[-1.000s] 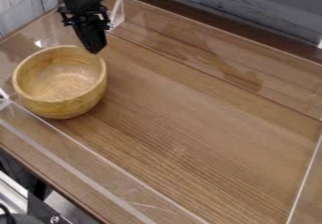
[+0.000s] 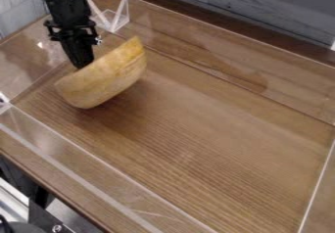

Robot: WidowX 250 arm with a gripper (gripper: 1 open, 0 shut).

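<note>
A wooden bowl (image 2: 108,78) is tipped up at a steep angle on the left of the table, its pale side facing the camera. My dark gripper (image 2: 77,59) reaches down from the upper left to the bowl's lowered left side. Its fingertips are partly hidden there, and whether the rim is between them is unclear.
The wooden table (image 2: 210,139) is bare across the middle and right. A dark wall or ledge (image 2: 262,2) runs along the back right. A clear plastic edge shows beside the arm at the upper left.
The bowl has gone from lying flat with its inside up to steeply tipped, shifted up and to the right. My gripper has moved down and slightly left, to the bowl.
</note>
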